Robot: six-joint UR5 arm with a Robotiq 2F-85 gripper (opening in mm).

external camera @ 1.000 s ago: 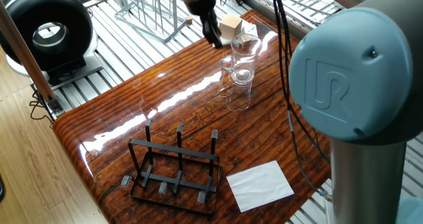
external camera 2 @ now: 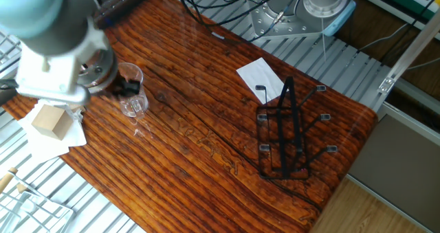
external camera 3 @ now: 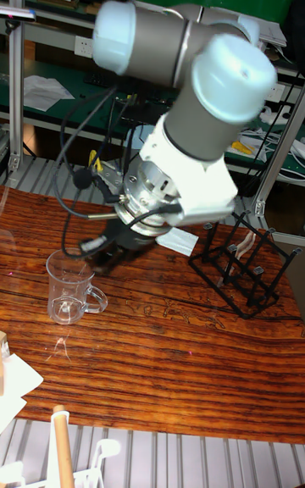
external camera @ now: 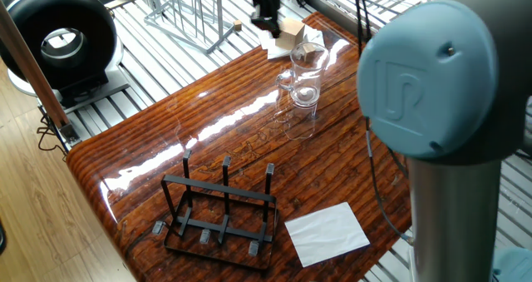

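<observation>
A clear glass mug [external camera: 307, 76] stands upright on the glossy wooden table [external camera 3: 180, 352], its handle on the right in the third exterior view. My dark gripper [external camera 3: 110, 252] hangs above table height close to the mug and seems apart from it. In the second exterior view the dark fingers [external camera 2: 129, 89] overlap the mug's outline. Whether the fingers stand open or shut does not show. A black wire rack [external camera: 223, 224] rests near the opposite end of the table, nothing on its prongs.
Beside the rack lies a flat white sheet [external camera: 326, 234]. A wooden block [external camera 2: 52, 121] sits on white paper near the mug's end of the table. Beyond the edge is a wire rack [external camera 2: 34, 212]. The table's middle is clear.
In the first exterior view my gripper has risen from near the mug's rim toward the top edge. The arm's blue joint has shifted slightly. Mug, rack and sheet have stayed put.
</observation>
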